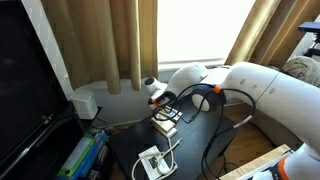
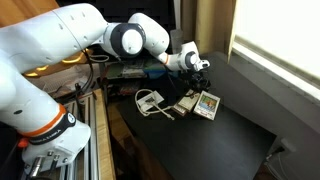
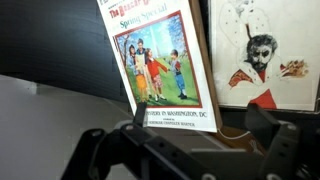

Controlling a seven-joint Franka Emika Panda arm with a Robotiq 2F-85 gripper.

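Observation:
My gripper stands open at the bottom of the wrist view, with nothing held between its fingers. Just ahead of it lies a book [image 3: 165,60] with a cover of children on grass, titled "Spring Special". Right beside that one is a cream book [image 3: 255,55] bearing a drawing of a bearded man. In exterior view 2 the bright-covered book [image 2: 207,105] and the paler book [image 2: 187,101] lie side by side on the dark table, below and in front of the gripper [image 2: 198,80]. The arm partly hides the fingertips in exterior view 1.
A white device [image 1: 155,163] with a pale cable lies on the table near the books. Several books [image 1: 78,155] stand along the left side in exterior view 1. Bare dark tabletop [image 2: 210,148] stretches in front of the books in exterior view 2.

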